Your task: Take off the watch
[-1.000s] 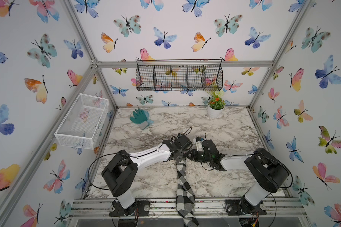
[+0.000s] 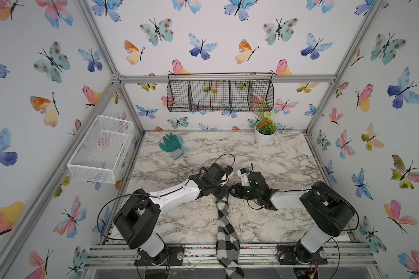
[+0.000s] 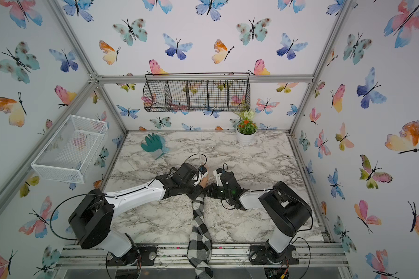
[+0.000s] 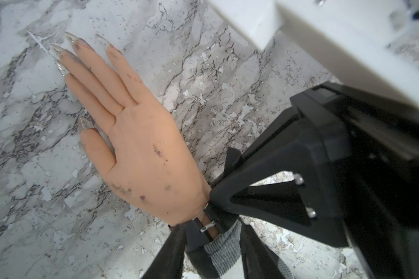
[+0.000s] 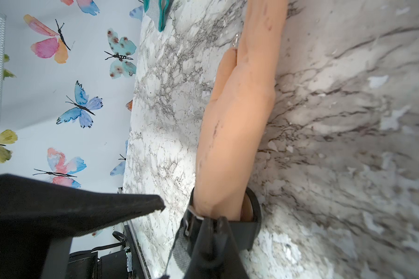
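A flesh-coloured model hand [image 4: 149, 148] lies on the marble table, its forearm in a checked sleeve [image 2: 227, 232]. Around the wrist runs the black watch strap; a metal clasp piece [image 4: 207, 227] and bare skin beside it show in the left wrist view. The watch face is not visible. My right gripper is shut, its tips against the strap near the buckle; whether strap is pinched between them I cannot tell. Above the wrist my left gripper stands open, one finger on each side of the strap and sleeve, apparently empty.
Teal gloves [image 2: 173, 145] lie at the back left, and a potted plant [image 2: 265, 132] stands at the back right. A black wire basket [image 2: 220, 95] and a white mesh basket [image 2: 100, 148] hang on the walls. Both front corners of the table are fairly clear.
The right arm has stayed in place.
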